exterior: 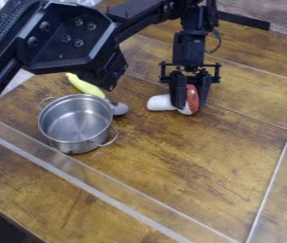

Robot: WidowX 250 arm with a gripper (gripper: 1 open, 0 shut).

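My black gripper (187, 95) points down at the centre right of the camera view, shut on a red-and-white object (195, 97) that lies on the wooden table (172, 180). The object's white end (162, 102) sticks out to the left of the fingers. The fingers partly hide the red part, so its exact shape is unclear.
A steel pot (78, 123) stands at the left. Behind it lie a yellow banana-like item (86, 84) and a small silver item (118, 108). The front and right of the table are clear. The black arm spans the upper left.
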